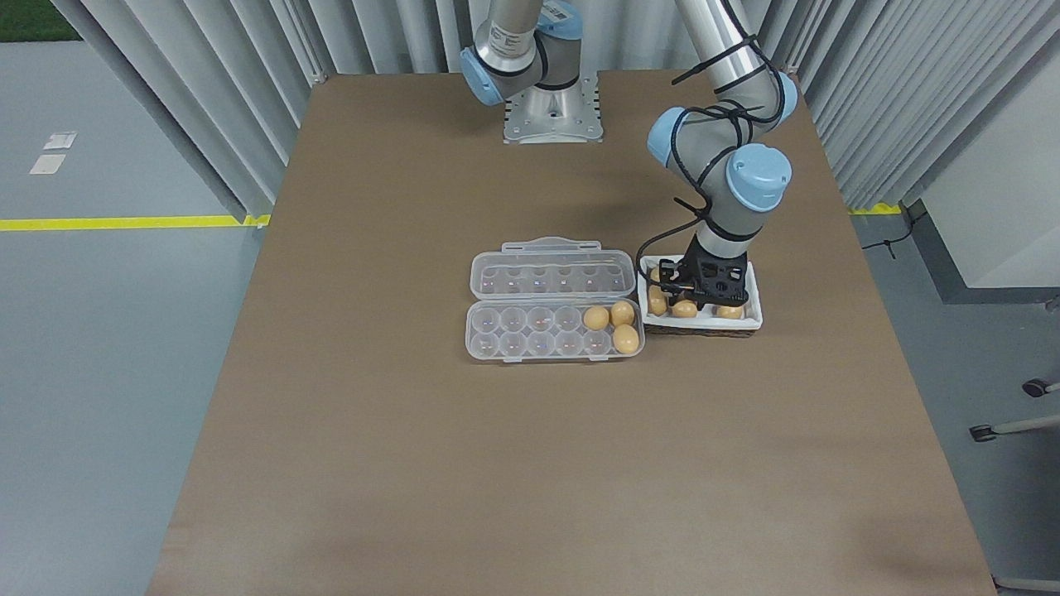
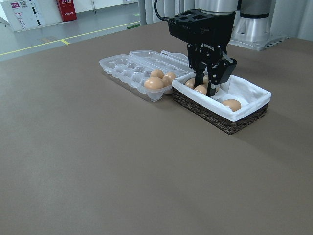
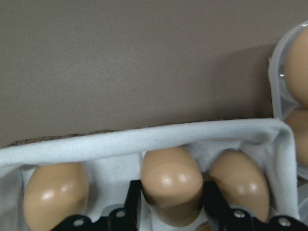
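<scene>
My black gripper [image 2: 205, 85] is down in a white cloth-lined basket [image 1: 747, 308] of brown eggs. In the wrist view its two fingers sit on either side of an egg [image 3: 171, 178], which appears gripped between them. Another egg [image 3: 55, 195] lies to the left, and one more [image 3: 240, 180] to the right. Beside the basket, an open clear plastic carton [image 1: 542, 333] holds three eggs [image 1: 623, 338] at its end nearest the basket; its other cups are empty.
The brown tabletop [image 1: 537, 457] is clear in front of the basket and carton. My arm's metal base [image 1: 551, 129] stands at the back of the table.
</scene>
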